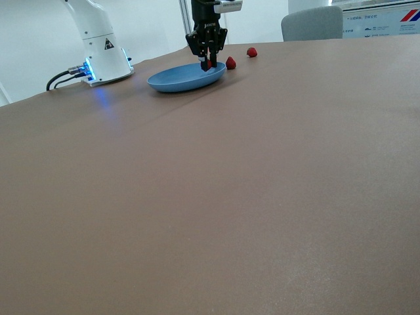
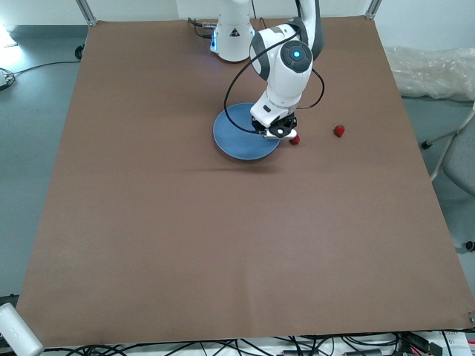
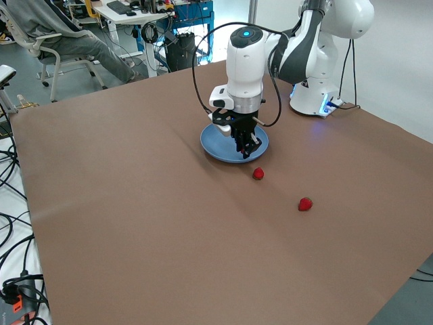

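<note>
My black gripper [image 1: 209,64] is lowered over the blue plate [image 2: 234,142], at its right part. In the top view a bit of red [image 1: 209,64] shows between or just behind the fingertips; I cannot tell whether it is gripped. Two strawberries lie on the brown table to the right of the plate in the left view, the nearer one [image 3: 258,173] close to the rim, the other [image 3: 304,204] farther out. In the left view the wrist hides the fingers.
The arm's white base [image 2: 230,37] stands behind the plate at the back. Most of the brown table [image 2: 245,245] is clear. Cables lie along the table's front edge, and a grey chair [image 2: 460,156] stands beside it.
</note>
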